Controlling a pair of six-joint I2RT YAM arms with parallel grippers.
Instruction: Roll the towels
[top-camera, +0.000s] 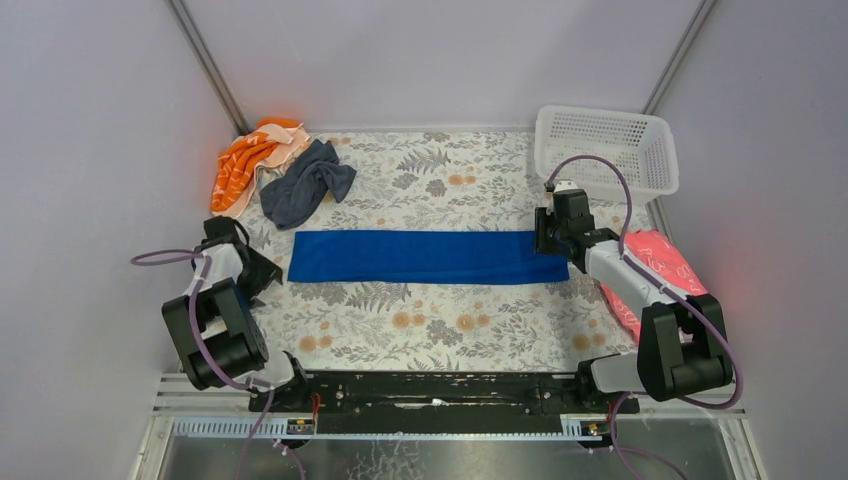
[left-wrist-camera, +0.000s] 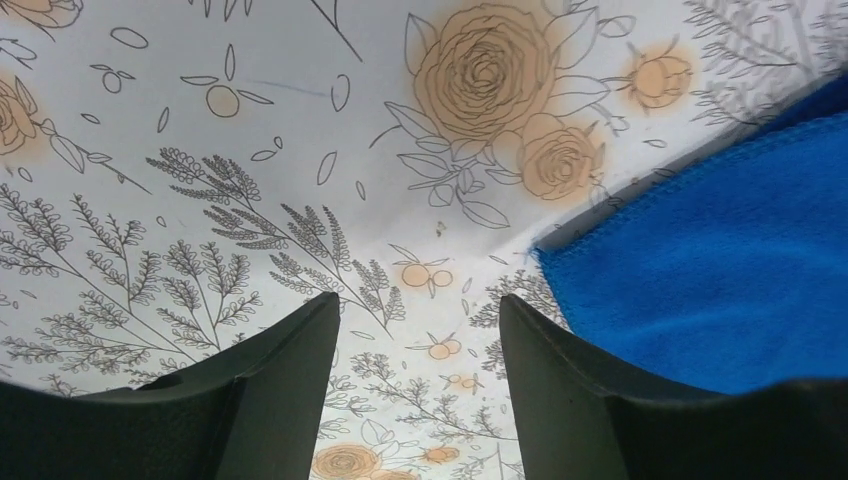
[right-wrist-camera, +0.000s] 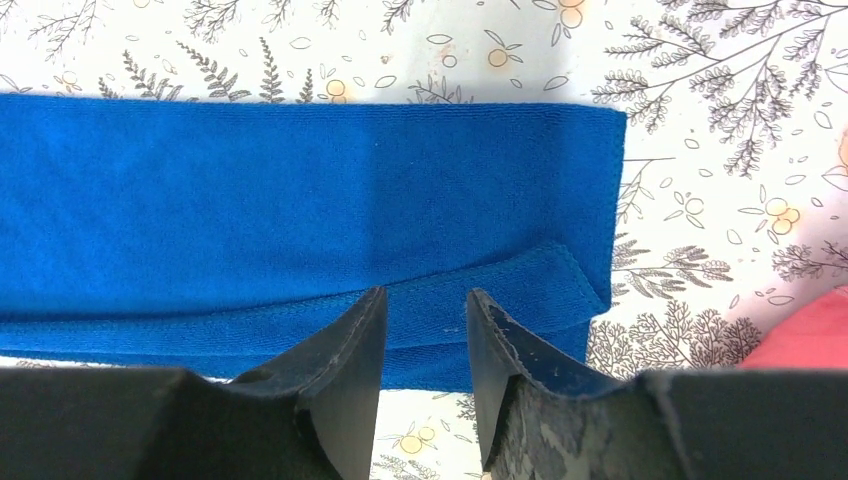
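Observation:
A blue towel (top-camera: 420, 256) lies folded into a long flat strip across the middle of the floral surface. My left gripper hangs open beside the strip's left end, whose corner (left-wrist-camera: 590, 280) shows at the right of the left wrist view. My right gripper is over the strip's right end, fingers parted and nothing seen between them but blue cloth below; there a narrow loose edge band (right-wrist-camera: 520, 295) lies on the towel. A dark grey towel (top-camera: 305, 185) and an orange-and-white towel (top-camera: 245, 165) lie crumpled at the back left.
A white basket (top-camera: 605, 140) stands at the back right. A pink cloth (top-camera: 655, 265) lies at the right edge, beside my right arm. The front and back middle of the patterned surface (top-camera: 430, 335) are clear.

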